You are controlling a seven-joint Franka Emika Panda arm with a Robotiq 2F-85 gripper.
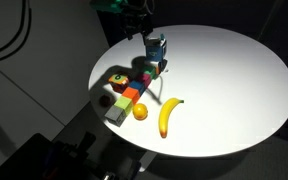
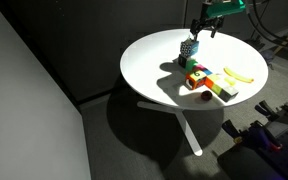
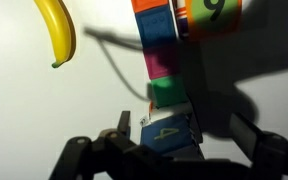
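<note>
My gripper is open; its dark fingers stand wide apart in the wrist view with nothing held between them. Below, a blue block (image 3: 168, 132) marked with a 4 shows in the gap at the image's lower middle. In exterior view 1 this block (image 1: 156, 47) tops a small stack, and the gripper (image 1: 138, 37) hangs just left of it, apparently clear of it. From the stack's foot runs a row of coloured blocks: green (image 3: 168, 92), magenta (image 3: 162, 62), blue (image 3: 157, 27), then orange (image 1: 131, 94) and a pale one (image 1: 115, 115).
A number cube (image 3: 214, 15) showing a 9 lies beside the row. A banana (image 1: 168, 116), an orange fruit (image 1: 140, 112) and a dark red round fruit (image 1: 106, 101) are also on the white round table (image 1: 234, 80). Its right half is bare.
</note>
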